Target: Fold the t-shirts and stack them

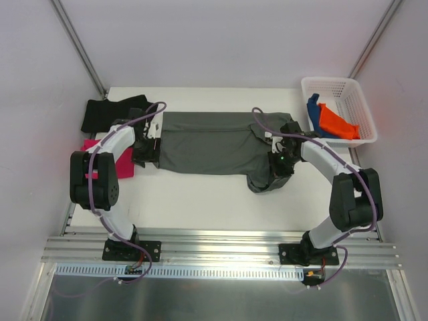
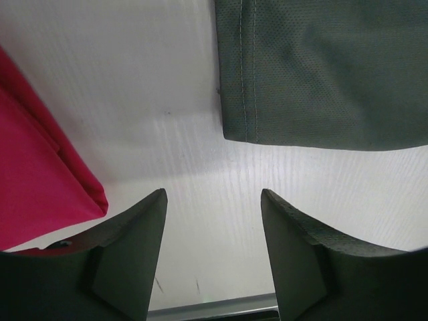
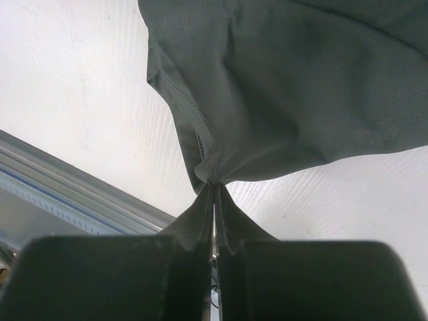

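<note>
A dark green-grey t-shirt (image 1: 207, 140) lies spread across the table, its right end bunched. My right gripper is shut on the edge of that bunched part. My left gripper (image 1: 147, 158) is open just off the shirt's left corner; in the left wrist view the fingertips (image 2: 154, 199) stand apart over bare table, below the shirt's hem (image 2: 234, 127). A folded red cloth (image 1: 124, 170) and a dark folded cloth (image 1: 100, 114) lie at the left.
A white basket (image 1: 354, 100) at the back right holds blue and orange cloths (image 1: 334, 124). The table's front part (image 1: 187, 204) is clear.
</note>
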